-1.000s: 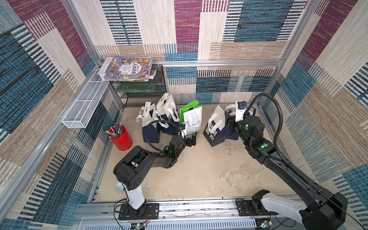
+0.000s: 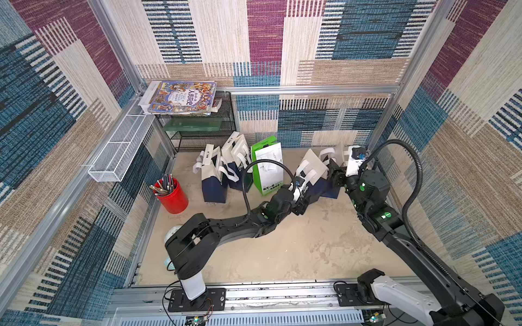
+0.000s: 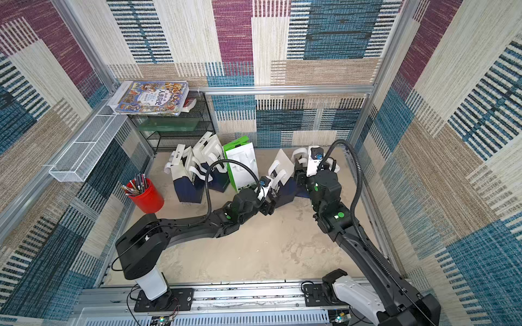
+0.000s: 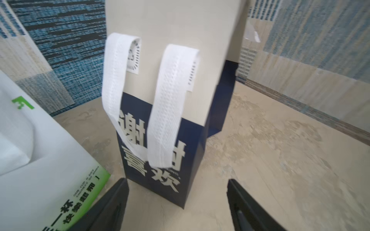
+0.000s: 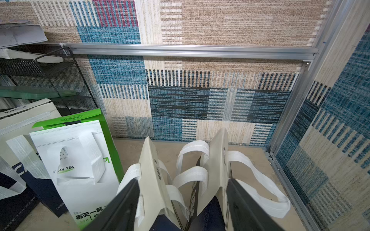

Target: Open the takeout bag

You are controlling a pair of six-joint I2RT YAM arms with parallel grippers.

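A cream and navy takeout bag (image 4: 165, 84) stands upright in the left wrist view, its white handles (image 4: 165, 111) hanging down the front. My left gripper is open in front of its lower part, nothing between its fingers. In the top left view, the left gripper (image 2: 301, 205) partly covers that bag. A second cream and navy bag (image 2: 330, 189) stands just right of it. Above these two bags, my right gripper stands open and empty, with the tops of both bags (image 5: 154, 181) between and below its fingers.
A green and white bag (image 2: 269, 168) stands left of the left gripper. Further left are two more navy bags (image 2: 214, 187), a red pen cup (image 2: 174, 200) and a rack with books (image 2: 185, 97). The front of the table (image 2: 326, 250) is clear except for two small clocks at the left, partly hidden by the left arm.
My left gripper has moved right, from the green and white bag to the navy bag. The green and white bag sits a little further left. My right gripper has shifted slightly right.
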